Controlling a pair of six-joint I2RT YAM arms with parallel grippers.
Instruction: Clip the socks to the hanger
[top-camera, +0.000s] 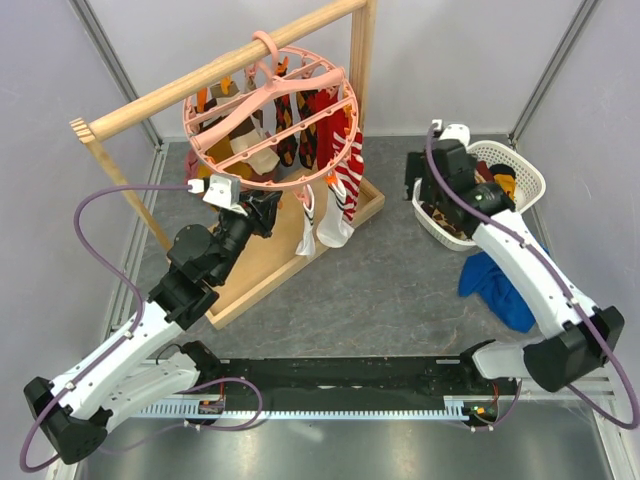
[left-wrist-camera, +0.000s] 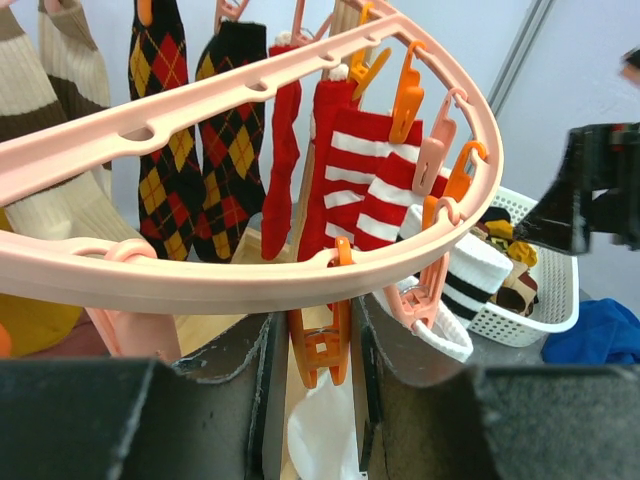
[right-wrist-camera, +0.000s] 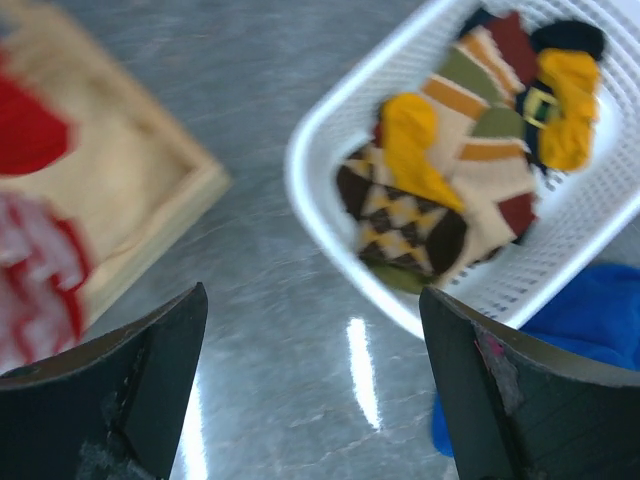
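Observation:
The round pink hanger (top-camera: 271, 90) hangs from a wooden rack, carrying several socks, among them red-and-white striped socks (left-wrist-camera: 372, 180) and argyle socks (left-wrist-camera: 160, 170). My left gripper is shut on an orange clip (left-wrist-camera: 320, 345) at the hanger's near rim; something white hangs below it. My right gripper (top-camera: 428, 170) is open above the white basket (top-camera: 430, 215), blurred in the top view, with nothing between its fingers. In the right wrist view the basket holds several loose socks (right-wrist-camera: 410, 240).
A blue cloth (top-camera: 497, 292) lies in front of the basket. The rack's wooden base (top-camera: 240, 300) sits left of centre. Grey floor is clear between the base and the basket.

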